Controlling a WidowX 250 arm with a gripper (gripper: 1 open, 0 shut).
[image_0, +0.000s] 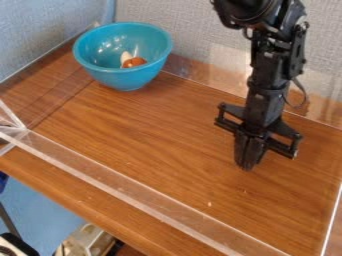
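My black gripper (249, 155) hangs low over the wooden tabletop (154, 165) at the right, fingers pointing down and shut, with nothing visible between them. A teal bowl (104, 72) stands at the back left, well apart from the gripper. Inside it are an orange round item (134, 62) and a pale item beside it.
Grey textured walls bound the back and left, with a clear strip along the table's back edge. The middle and front of the table are clear. Some objects lie below the front-left edge.
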